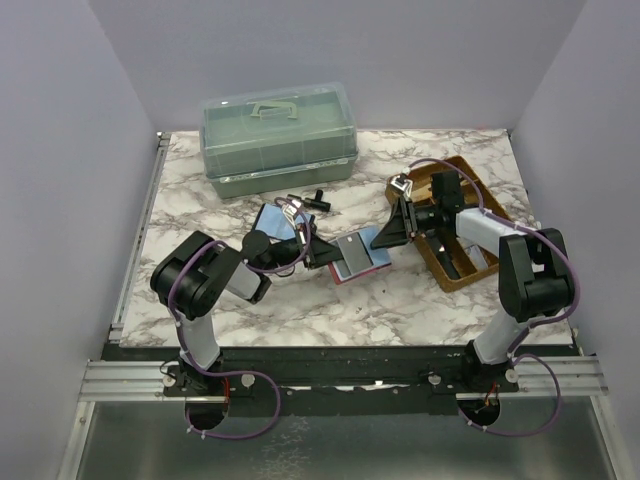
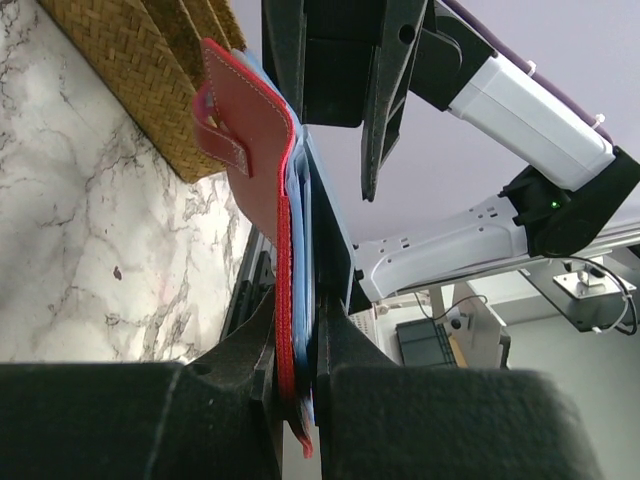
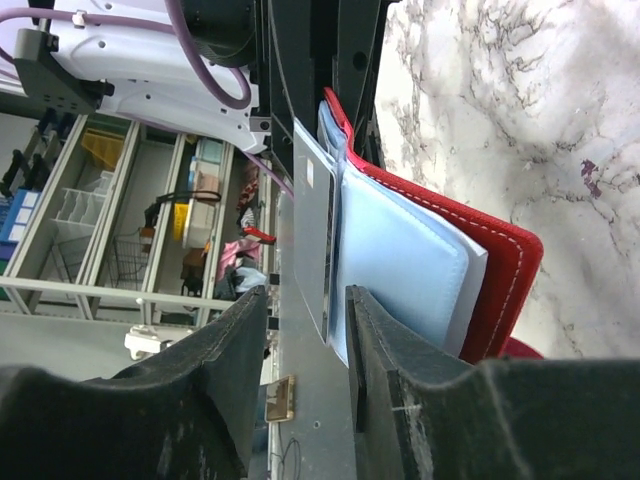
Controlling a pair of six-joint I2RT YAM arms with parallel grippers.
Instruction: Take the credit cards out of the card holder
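The card holder [image 1: 352, 255], red leather outside with light blue cards and a silver card, is upright in my left gripper, shut on its end. In the right wrist view the red flap [image 3: 500, 290], blue cards [image 3: 400, 260] and silver card [image 3: 312, 230] face my right gripper, whose fingers stand part open at the holder's near edge; whether they touch it I cannot tell. In the top view that gripper [image 1: 385, 235] is just right of the holder.
A woven divided box [image 1: 460, 280] lies under the right arm. A green lidded container [image 1: 280, 150] stands at the back, with blue cards [image 1: 270, 220] and a black cylinder [image 1: 308, 204] before it.
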